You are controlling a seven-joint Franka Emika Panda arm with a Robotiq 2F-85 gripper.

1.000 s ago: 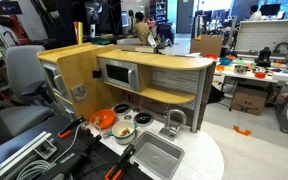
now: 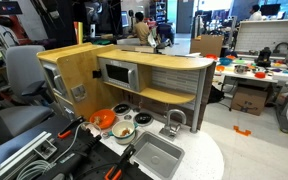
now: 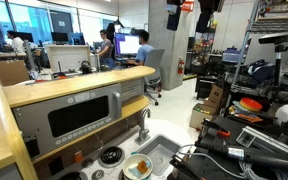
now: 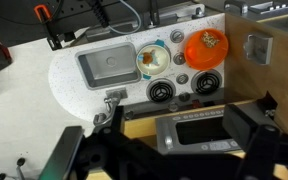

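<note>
High over the toy kitchen hangs my gripper, its two dark fingers spread wide at the lower edge of the wrist view, nothing between them. A pale bowl point(image 4: 153, 59) with small orange-brown pieces inside sits on the white speckled counter. Beside it is an orange plate point(image 4: 206, 49) holding a small tan item. The grey sink point(image 4: 106, 66) is empty, with a metal faucet point(image 2: 173, 122) at its edge. Black stove burners point(image 4: 161, 90) lie between the dishes and the microwave point(image 2: 121, 74).
A wooden cabinet point(image 2: 72, 78) flanks the counter, and a wooden shelf point(image 2: 154, 58) runs above the microwave. Cables and dark rails point(image 2: 69, 155) lie along the front. White counter beyond the sink is clear.
</note>
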